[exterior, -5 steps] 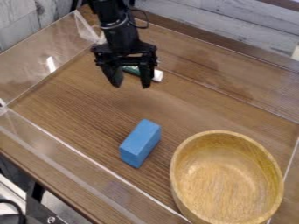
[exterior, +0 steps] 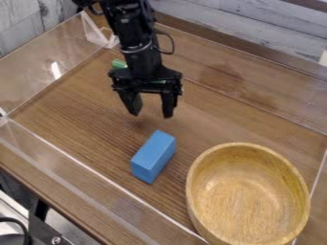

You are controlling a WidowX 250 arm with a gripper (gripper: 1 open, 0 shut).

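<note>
My black gripper [exterior: 147, 94] hangs over the middle-back of the wooden table, open, its two fingers spread wide with nothing between them. A blue block [exterior: 153, 157] lies below and in front of it, apart from the fingers. A green object [exterior: 118, 63] is partly hidden behind the arm at the back left.
A large yellow round bowl [exterior: 248, 191] sits at the front right. The wooden table [exterior: 64, 124] is clear at the left and at the back right. White edges border it at the back and left.
The arm and open gripper have moved slightly down and toward the front. The green object is now mostly hidden behind the arm. The blue block and bowl have not moved.
</note>
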